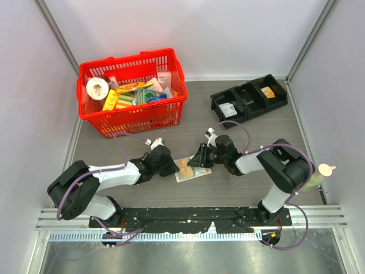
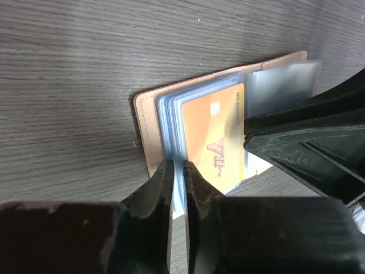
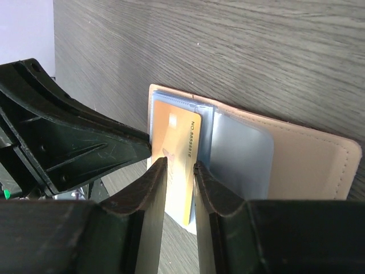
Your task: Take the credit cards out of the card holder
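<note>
The open card holder (image 1: 201,172) lies flat between the grippers, tan with clear bluish sleeves (image 3: 239,148). An orange card (image 2: 212,137) sits in its top sleeve. My left gripper has its narrow fingertips close together at the holder's left edge, on the sleeves; whether anything is between them is unclear. My right gripper rests with its fingertips on the card and sleeve edge, a small gap between them. In each wrist view the other gripper's dark finger reaches over the holder.
A red basket (image 1: 131,116) full of goods stands at the back left. A black compartment tray (image 1: 242,100) sits at the back right. A pale bottle (image 1: 316,177) is at the far right. Bare table surrounds the holder.
</note>
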